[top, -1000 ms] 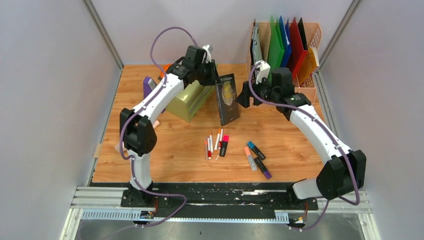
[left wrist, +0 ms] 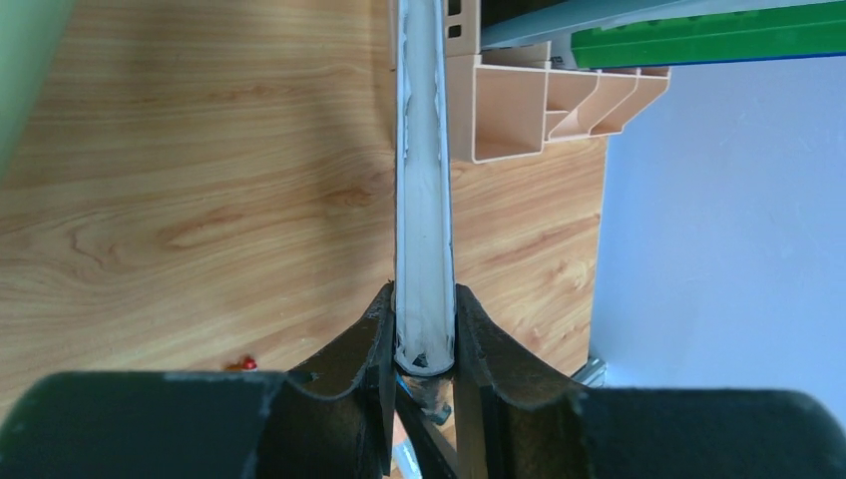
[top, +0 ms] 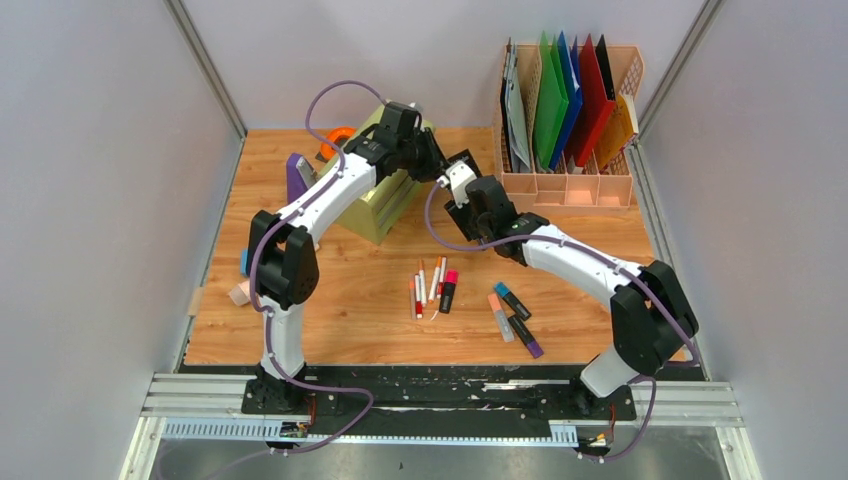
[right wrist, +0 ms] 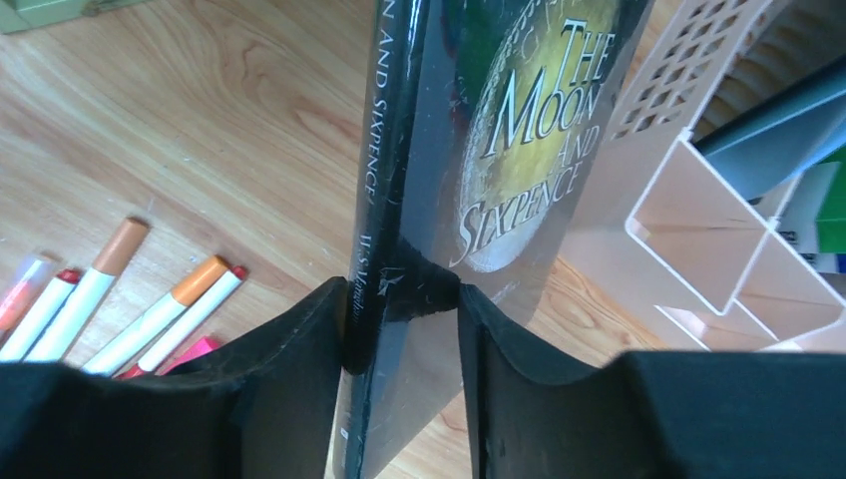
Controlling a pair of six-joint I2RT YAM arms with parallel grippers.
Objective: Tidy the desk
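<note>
A black book titled "The Moon and Sixpence" (right wrist: 529,140) stands between my grippers, right of the olive-green box (top: 375,212). My left gripper is shut on one edge of it; in the left wrist view the book shows edge-on. My right gripper has its fingers at the lower part of the book by the spine; whether they grip it I cannot tell. Several markers (top: 446,292) lie loose on the desk in front.
An organizer (top: 560,192) holding upright folders stands at the back right. An orange object (top: 338,135) and a purple item (top: 295,178) lie behind and left of the box. The desk's front middle-left is clear.
My right gripper has moved left from beside the organizer onto the book. My left gripper has shifted slightly down in the top view with the book.
</note>
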